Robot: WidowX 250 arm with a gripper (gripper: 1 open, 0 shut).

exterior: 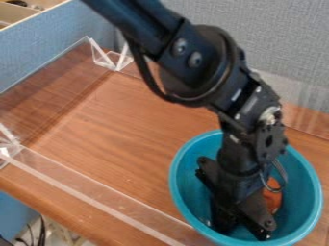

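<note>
My gripper (238, 211) reaches down inside a teal bowl (306, 216) at the right of the table. An orange object (271, 199) lies in the bowl, mostly hidden behind the gripper. The fingertips are dark and low in the bowl, so I cannot tell what, if anything, is between them.
The wooden table (115, 135) is clear to the left of the bowl, with transparent edging and clear brackets (110, 60) at its borders. A grey-blue padded wall stands behind. Cables hang below the front left edge.
</note>
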